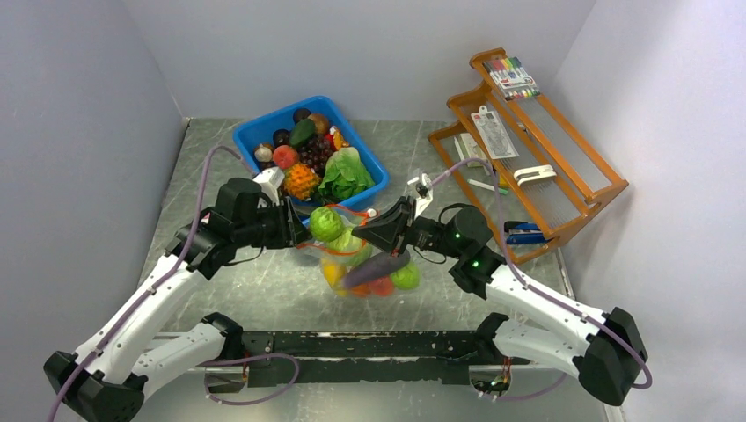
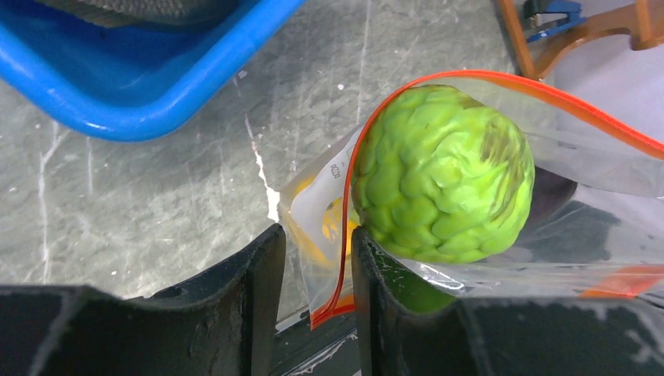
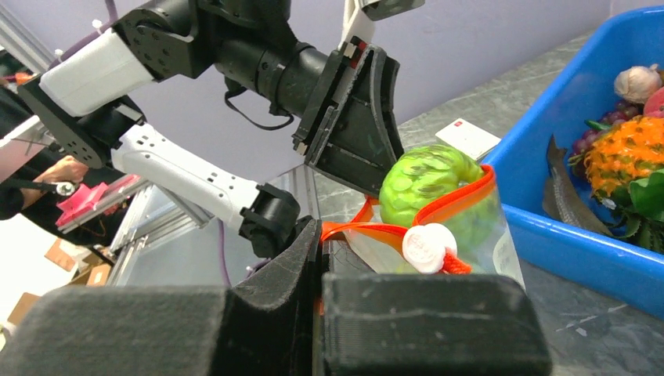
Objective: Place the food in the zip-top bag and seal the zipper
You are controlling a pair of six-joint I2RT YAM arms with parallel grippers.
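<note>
The clear zip bag point(image 1: 344, 251), orange along its rim, holds green cabbage-like pieces point(image 2: 442, 172), a dark purple vegetable point(image 1: 374, 270) and yellow and red food. Its zipper slider point(image 3: 427, 247) is white. My right gripper point(image 1: 361, 230) is shut at the bag's orange rim point(image 3: 368, 230). My left gripper is at the other side of the bag, part open, its fingers close to the rim with the orange edge between or just beside them. A cabbage piece sits high in the bag's mouth.
A blue bin point(image 1: 374, 163) full of produce, including pineapple, lettuce and grapes, stands behind the bag. A wooden rack point(image 1: 581, 189) with stationery is at the back right. The grey worktop point(image 1: 211, 299) is clear at front left.
</note>
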